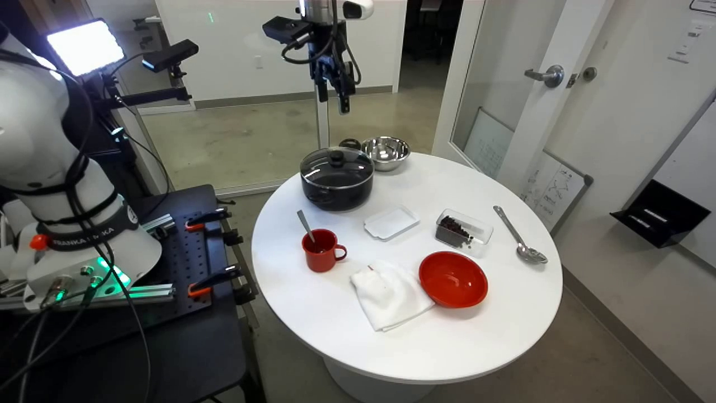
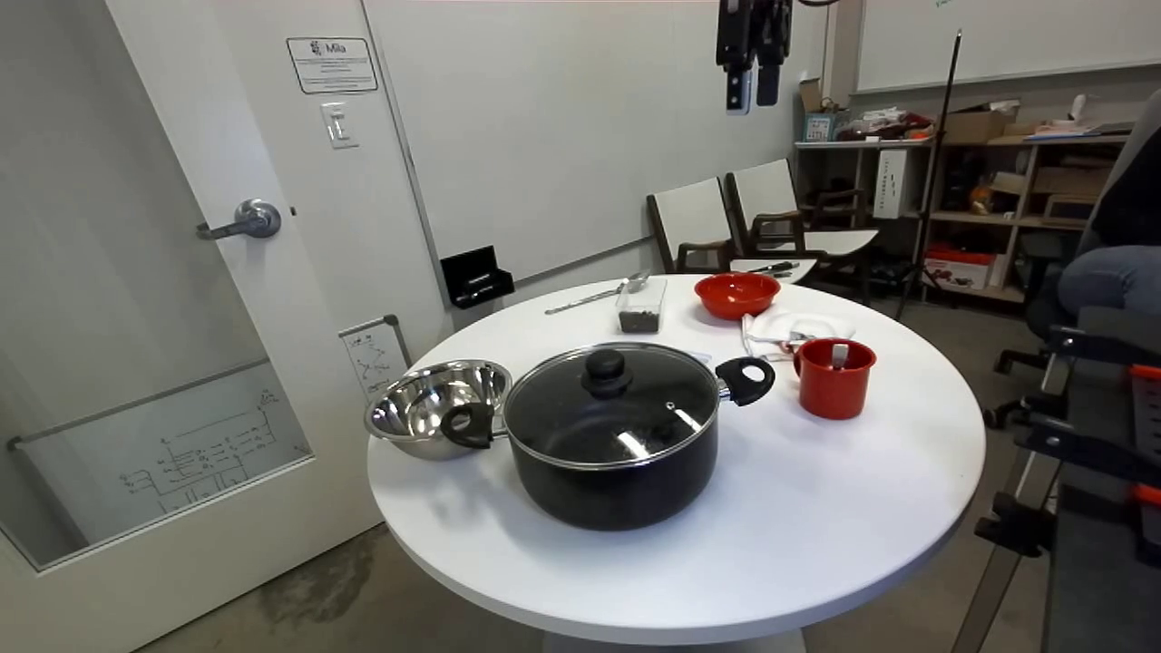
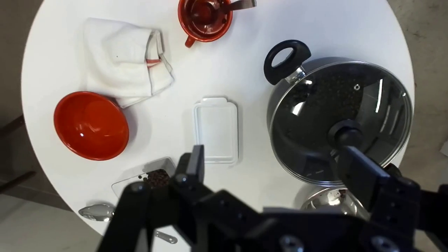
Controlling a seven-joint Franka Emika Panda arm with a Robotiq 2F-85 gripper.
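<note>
High above the round white table, my gripper stands open and empty; in the wrist view its fingers are spread wide. A black pot with a glass lid sits at the table's edge. Its neighbour is a steel bowl. A red mug holds a spoon leaning on its rim. Mid-table lies a white lid. Close to it, a clear container has dark bits inside. A red bowl stands against a folded white cloth.
A slotted metal spoon lies near the table's far right edge. The door and wall stand behind that side. Bare tabletop shows in front of the mug and between the objects.
</note>
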